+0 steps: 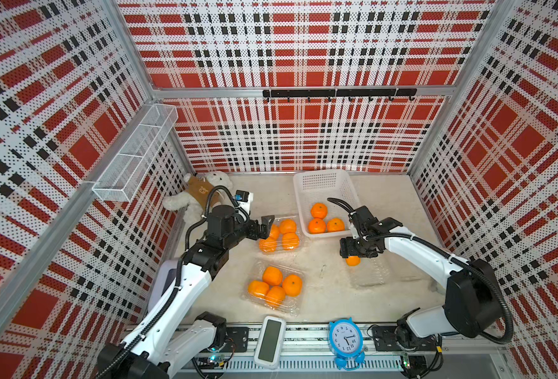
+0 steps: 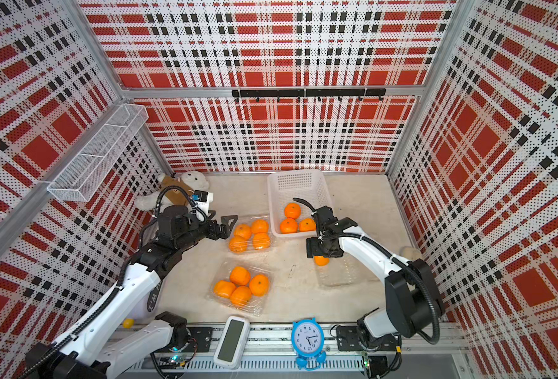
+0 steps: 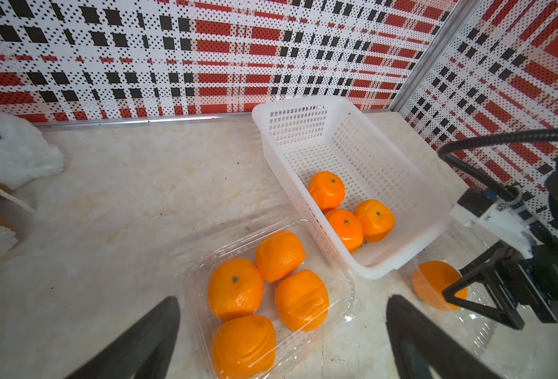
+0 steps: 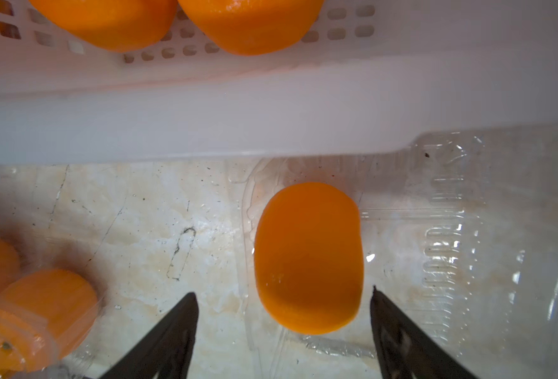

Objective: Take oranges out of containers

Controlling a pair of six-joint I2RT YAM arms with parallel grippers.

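Observation:
A lone orange (image 4: 308,257) lies in a clear container (image 4: 456,252) at the right, with my right gripper open just over it, nothing gripped. The white basket (image 3: 411,195) behind holds three oranges (image 3: 326,189). Two other clear containers hold several oranges each: one (image 3: 234,287) middle left of the basket, the other (image 1: 274,295) near the front. My left gripper (image 1: 263,227) is open above the middle container, empty.
A plush toy (image 3: 13,151) sits at the back left. A blue clock (image 1: 345,338) and a white display device (image 1: 269,341) stand along the front edge. Bare table shows at the back left of the basket.

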